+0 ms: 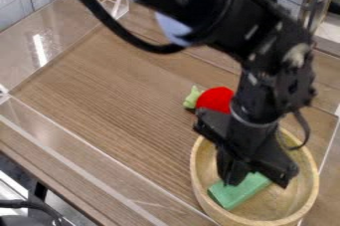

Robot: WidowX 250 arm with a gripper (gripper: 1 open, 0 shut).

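Note:
My black gripper reaches down from the upper right into a pale yellow bowl at the bottom right, its fingers shut over a green rectangular block that lies on the bowl's floor. Whether anything is between the fingertips is hard to see; the block shows below them. A red round object with a pale green part lies on the table just behind the bowl, partly hidden by the gripper.
The wooden table is clear on the left and centre. A blue item shows at the top behind the arm. A black cable hangs at the lower left edge.

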